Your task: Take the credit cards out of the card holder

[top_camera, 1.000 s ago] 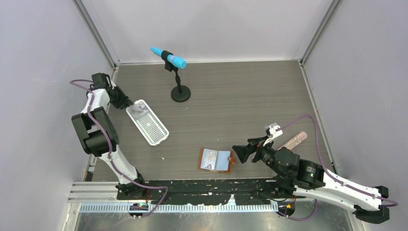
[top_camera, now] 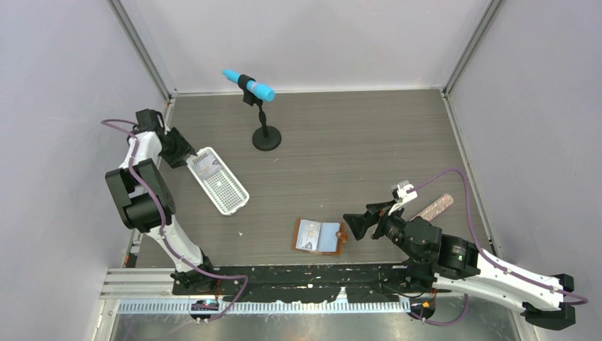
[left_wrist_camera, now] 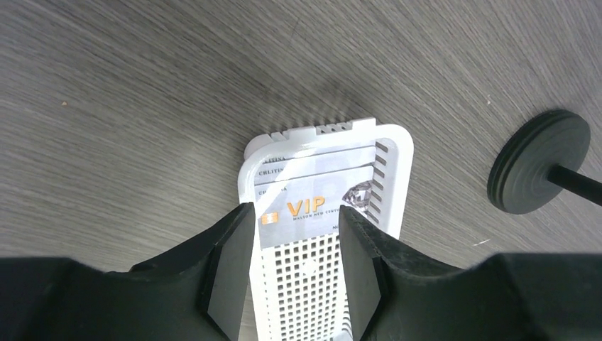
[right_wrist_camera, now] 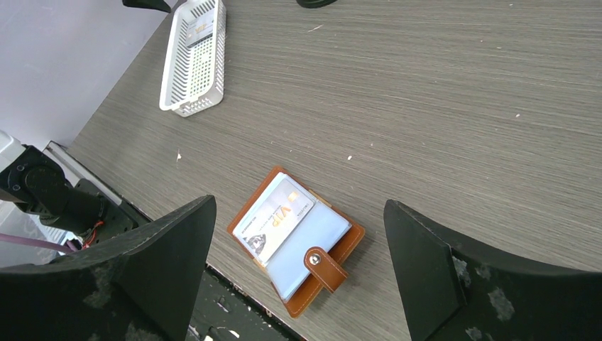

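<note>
At the front middle of the table lies the brown card holder [top_camera: 341, 245], spread open. A VIP card [right_wrist_camera: 275, 217] sits in one of its sides; the other side shows a plain pale blue surface [right_wrist_camera: 312, 245], and a snap strap [right_wrist_camera: 325, 268] sticks out. Three cards [left_wrist_camera: 312, 202], overlapping one another, rest inside the far-left white basket [top_camera: 226, 193]. Over that basket's end my left gripper stands open, nothing between its fingers. My right gripper is open as well, apart from the holder and just to its right in the top view.
A black stand [top_camera: 266, 138] holding a blue microphone [top_camera: 248, 84] rises at the back, right of the basket. A glittery pinkish object [top_camera: 434, 207] lies by the right arm. The table's centre is clear.
The left gripper's fingers have spread, and the card that was slanted at them now lies flatter in the basket. The right arm and card holder stay where they were.
</note>
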